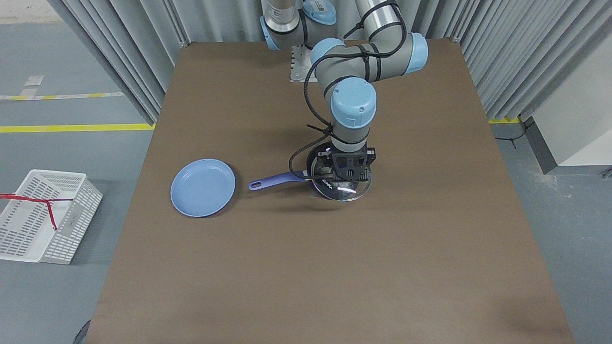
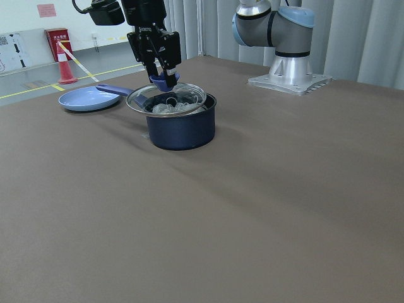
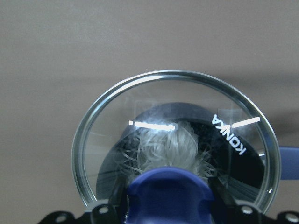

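My gripper (image 2: 162,74) is shut on the blue knob (image 3: 169,196) of a glass lid (image 3: 107,116). It holds the lid over the dark blue pot (image 2: 180,132), slightly tilted in the left view and not fully seated on the rim. Pale noodles (image 3: 168,144) show through the glass. The pot's purple-blue handle (image 1: 272,180) points left. A light blue plate (image 1: 202,187) lies to the left of the pot on the brown table (image 1: 321,269).
My arm's base (image 2: 290,82) stands at the back of the table. The front and right of the table are clear. A white basket (image 1: 69,235) is on the floor at the left.
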